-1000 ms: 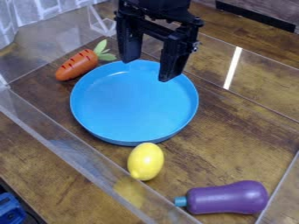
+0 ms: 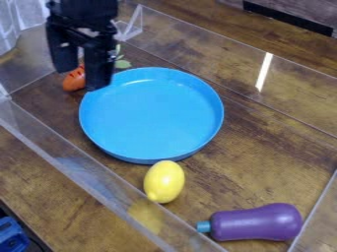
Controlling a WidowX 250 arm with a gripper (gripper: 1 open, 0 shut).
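My dark gripper [image 2: 82, 61] is at the upper left of the camera view, blurred, open, with its fingers lowered around or just over the orange carrot [image 2: 70, 81], which it partly hides; whether it touches the carrot I cannot tell. A blue round plate [image 2: 150, 120] lies empty in the middle. A yellow lemon [image 2: 164, 181] sits below the plate, and a purple eggplant-like toy [image 2: 253, 221] lies at the lower right.
A clear plastic wall runs along the left and lower left, with another clear edge at the far right. The wooden surface [image 2: 263, 128] right of the plate is bare. A blue object [image 2: 8, 236] is at the lower left corner.
My gripper has moved to the left, from above the plate to the carrot at the upper left. The plate, lemon and purple toy are unmoved.
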